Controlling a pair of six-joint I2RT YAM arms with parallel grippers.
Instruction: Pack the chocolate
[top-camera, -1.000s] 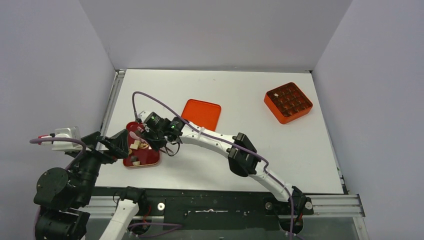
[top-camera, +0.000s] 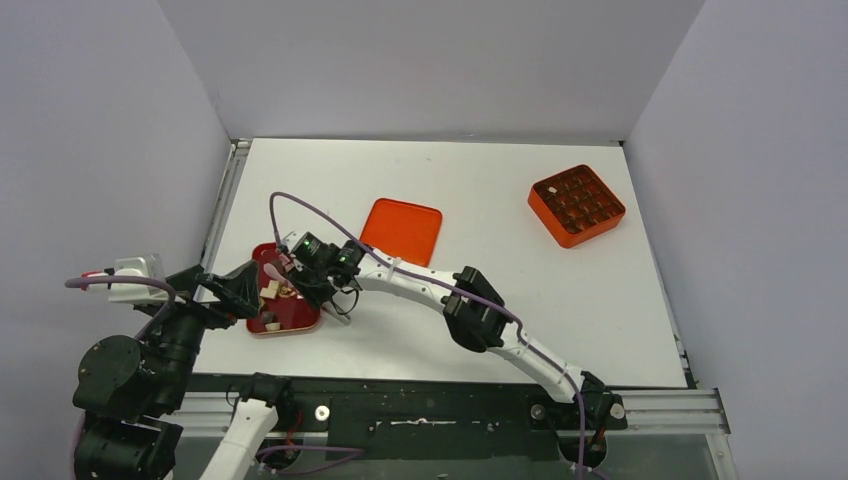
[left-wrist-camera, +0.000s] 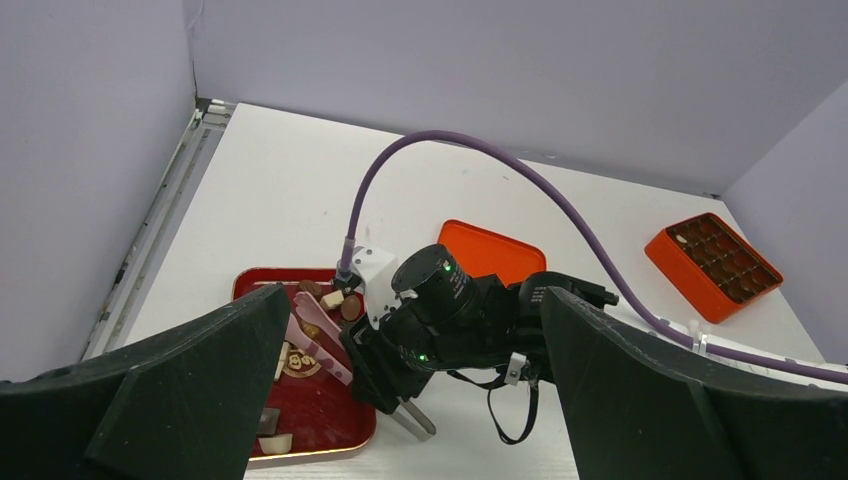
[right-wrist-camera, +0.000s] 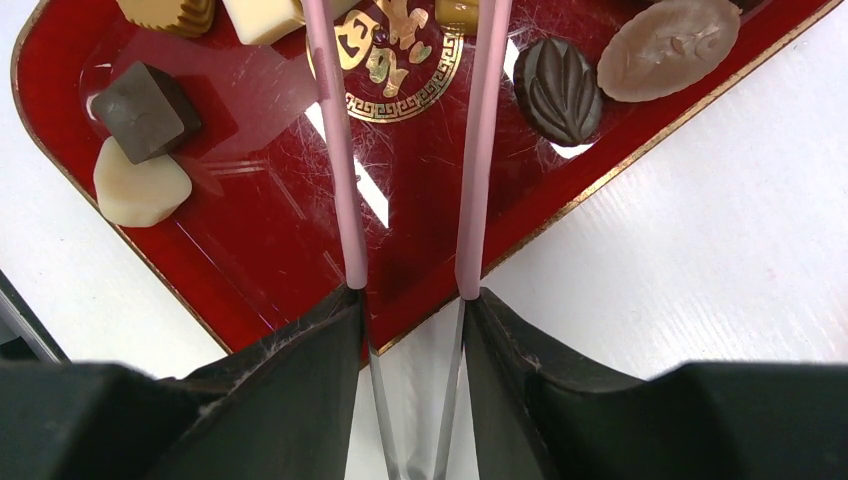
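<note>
A red tray (top-camera: 300, 322) of assorted chocolates sits at the table's left front. My right gripper is over it, part open, holding pink-tipped metal tongs, with nothing clearly between the tongs' tips. In the right wrist view a dark leaf chocolate (right-wrist-camera: 556, 90), a milk oval (right-wrist-camera: 668, 45), a dark cube (right-wrist-camera: 146, 110) and a white piece (right-wrist-camera: 140, 190) lie in the tray; some pieces run off the top edge. My left gripper stands open to the left of the tray in the top view, holding nothing.
An orange divided box (top-camera: 576, 205) stands at the right, mostly empty compartments with a small pale spot in one. A flat orange lid (top-camera: 400, 228) lies mid-table behind my right arm. The table's right front is clear.
The right arm has shifted slightly toward the front of the tray. The left arm has moved only a little, and the tray looks unchanged.
</note>
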